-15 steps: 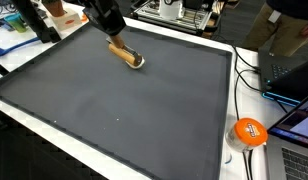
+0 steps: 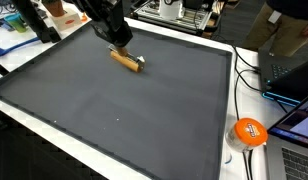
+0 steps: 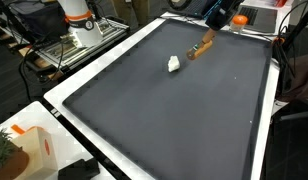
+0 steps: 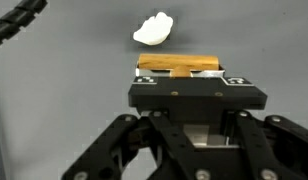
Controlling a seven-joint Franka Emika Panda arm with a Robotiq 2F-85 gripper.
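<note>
A wooden piece (image 4: 179,62), with a crossbar and a short stem, is held in my gripper; the fingers are shut on the stem. In exterior view 2 the wooden piece (image 3: 201,45) hangs tilted and appears to be above the dark board. Just beyond the crossbar in the wrist view lies a small white object (image 4: 154,28), separate from it. The same white object (image 3: 174,63) rests on the board to the left of the wooden piece in exterior view 2. The arm hides part of the hold in exterior view 1.
The dark board (image 2: 164,115) is mostly bare, with wide free room toward its front. An orange-topped white item (image 2: 247,133) stands beyond its right edge, near a keyboard and cables. Boxes and small goods (image 2: 24,20) crowd the far left.
The wooden piece has shifted slightly downward in exterior view 1 and its tilt has changed a little. The gripper has stayed shut on it. The board's other surroundings look the same.
</note>
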